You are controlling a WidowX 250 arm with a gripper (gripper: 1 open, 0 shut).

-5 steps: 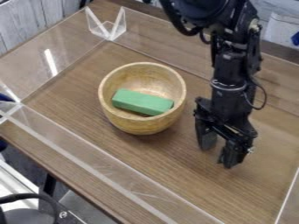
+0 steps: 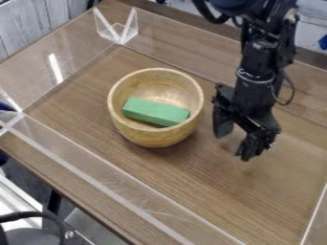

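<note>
The black robot arm reaches down from the top right to my gripper (image 2: 243, 134), which hangs low over the wooden table (image 2: 192, 201) just right of a round wooden bowl (image 2: 157, 79). The gripper stands open, and I see nothing clearly held in it. A green block (image 2: 153, 111) lies inside the bowl, apart from the gripper.
A small clear plastic piece (image 2: 118, 27) sits at the back left. The front and left of the table are clear. A dark cable or object (image 2: 32, 222) is at the bottom left edge.
The gripper has risen slightly and turned from its lower position of a second ago. The bowl and green block look unchanged.
</note>
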